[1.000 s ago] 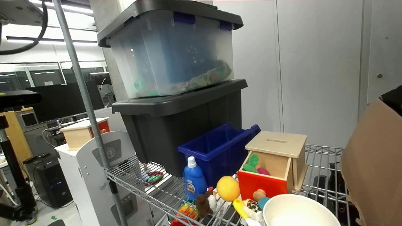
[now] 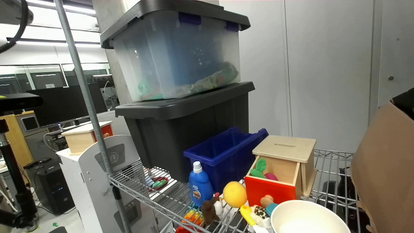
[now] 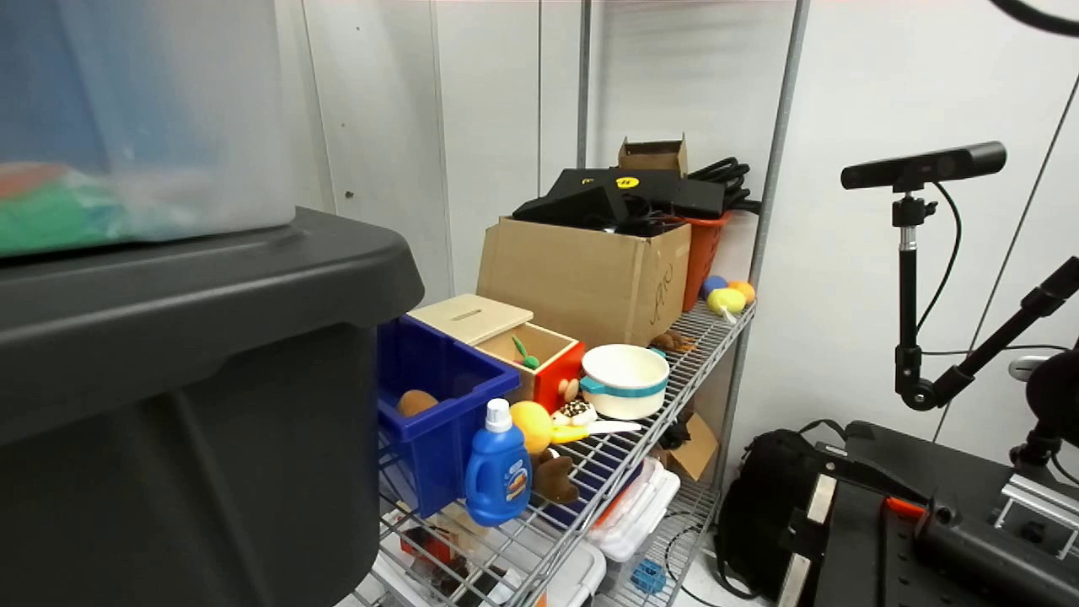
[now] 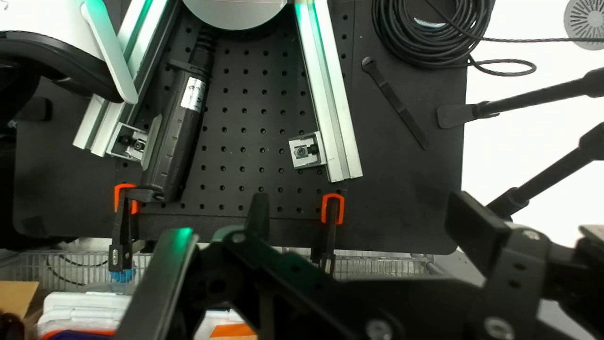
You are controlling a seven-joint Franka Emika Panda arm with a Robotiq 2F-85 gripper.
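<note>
My gripper shows along the bottom of the wrist view, its dark fingers (image 4: 475, 232) spread wide apart. It stands open over the black perforated table (image 4: 243, 130), with nothing held between the fingertips. On the shelf, a wooden box with an open red-fronted drawer (image 2: 267, 188) has green and pink toys inside. Close to it are a cream bowl (image 2: 310, 217), an orange-yellow ball (image 2: 234, 194), a blue detergent bottle (image 2: 200, 186) and a blue bin (image 2: 229, 155). In exterior view 2 a brown rounded thing (image 3: 415, 403) shows inside the bin.
A dark lidded tote (image 2: 186, 136) and a clear tote (image 2: 178, 58) are stacked at the shelf's left. A cardboard box (image 3: 577, 278) flanks the other side. Metal rails (image 4: 328, 90), orange-tipped clamps (image 4: 332, 209) and coiled cable (image 4: 436, 28) occupy the table.
At the upper left of exterior view 1, the grey part with a black cable has shifted left, partly out of frame. The shelf items look unmoved.
</note>
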